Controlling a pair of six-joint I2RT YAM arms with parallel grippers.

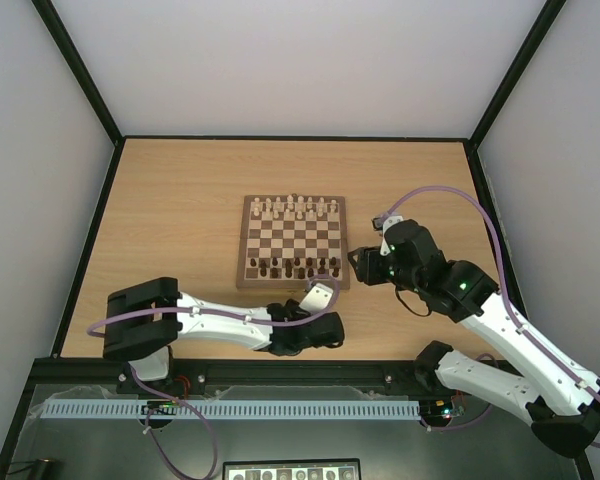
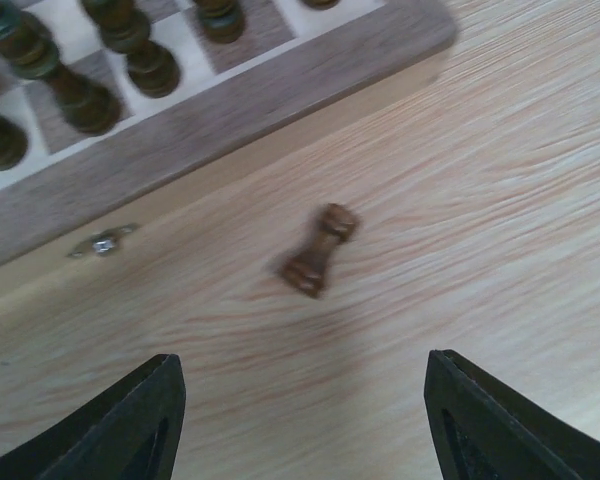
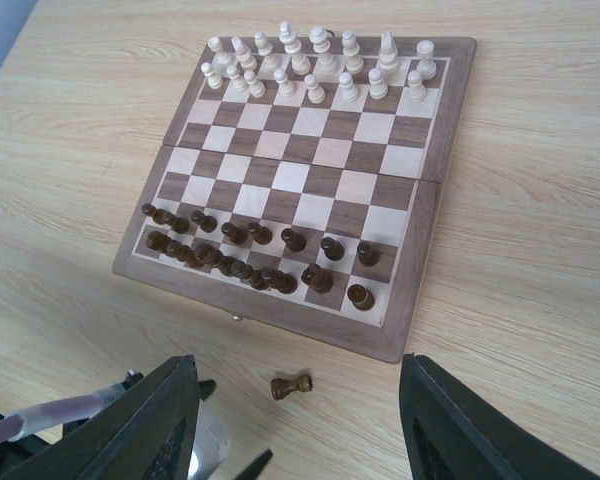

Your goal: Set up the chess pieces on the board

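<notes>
A single dark brown chess piece (image 3: 291, 386) lies on its side on the table, just off the near edge of the chessboard (image 3: 330, 345). In the left wrist view this dark piece (image 2: 320, 250) sits ahead of my left gripper, which is open and empty. The left arm hides it in the top view. To the board's right, my right gripper is open too, with nothing between its fingers. White pieces (image 3: 347, 85) stand in two rows at the far side; dark pieces (image 3: 292, 240) stand in two rows at the near side.
Bare table (image 1: 170, 220) spreads to the left of the board, with more clear wood behind it. A small metal clasp (image 2: 105, 243) is on the board's near side. My left arm (image 1: 230, 318) reaches across the table in front of the board.
</notes>
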